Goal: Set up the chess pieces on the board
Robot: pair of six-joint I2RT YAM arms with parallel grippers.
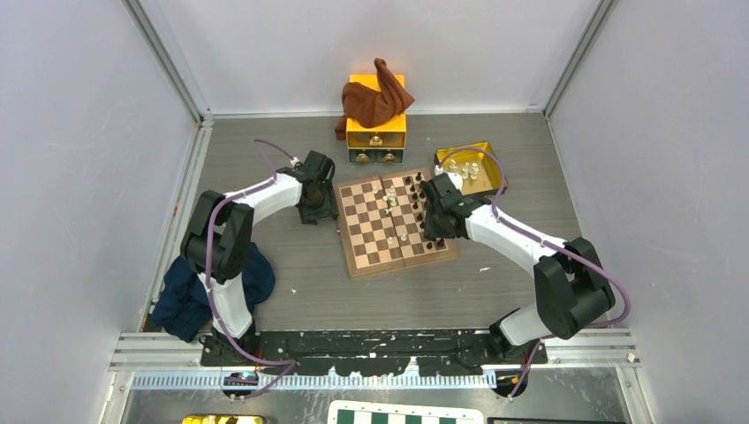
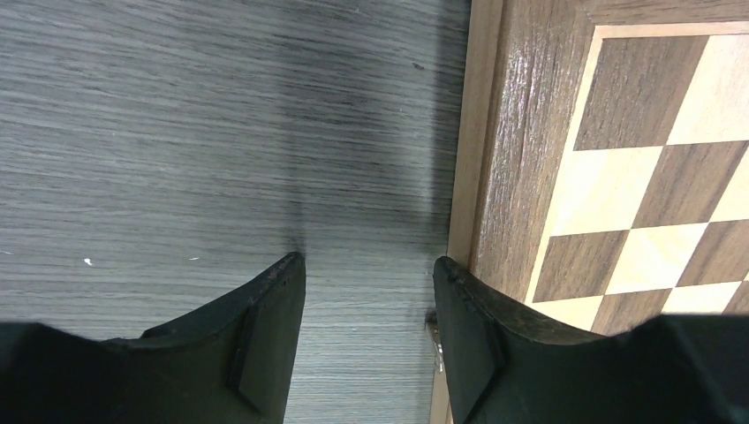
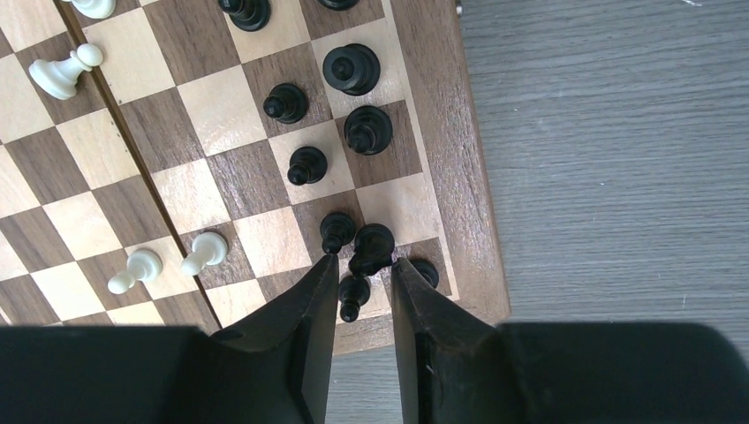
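Observation:
The wooden chessboard (image 1: 371, 252) carries black pieces along its right side and several white pieces near its middle, one lying on its side (image 3: 55, 75). My right gripper is low over the black pieces at one corner, its fingertips around or just above a black piece (image 3: 375, 243); whether it grips it is unclear. My left gripper stands part open beside the board's left edge, over bare table, nothing between its fingers.
A yellow tray (image 1: 486, 181) of white pieces lies behind the right arm. Yellow drawers (image 1: 393, 132) with a brown cloth stand at the back. A dark blue cloth (image 1: 177, 300) lies front left.

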